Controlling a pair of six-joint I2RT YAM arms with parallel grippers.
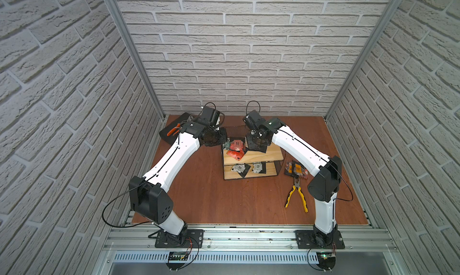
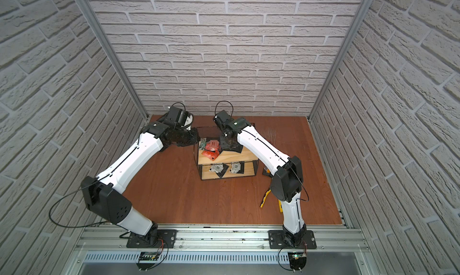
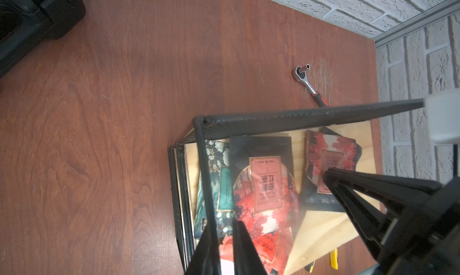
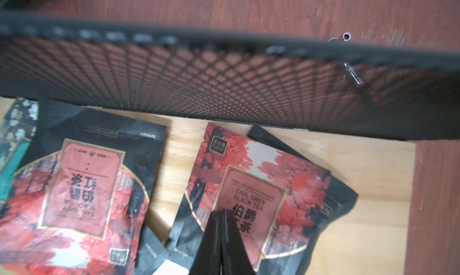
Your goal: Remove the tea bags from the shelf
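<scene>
My right gripper is shut with nothing between its fingers, its tips over the label of the right-hand red Earl Grey tea bag (image 4: pixel 287 188). That bag lies flat on the wooden top shelf (image 4: pixel 383 198), overlapping dark packaging beneath. Left of it rest another red Earl Grey bag (image 3: pixel 266 179), a green floral bag (image 3: pixel 218 165) and a bright red bag (image 1: pixel 234 154). Two pale bags, one left (image 1: pixel 239 168) and one right (image 1: pixel 257 167), sit on the lower level. At the shelf's left side my left gripper is slightly open, holding no bag.
Black mesh (image 4: pixel 206 83) walls the shelf's back, and a dark post (image 3: pixel 205 179) rises by my left gripper. A ratchet (image 3: pixel 309 83) lies behind. Orange packets (image 1: pixel 296 169) and yellow-handled pliers (image 1: pixel 297 196) are at the right. The front table is clear.
</scene>
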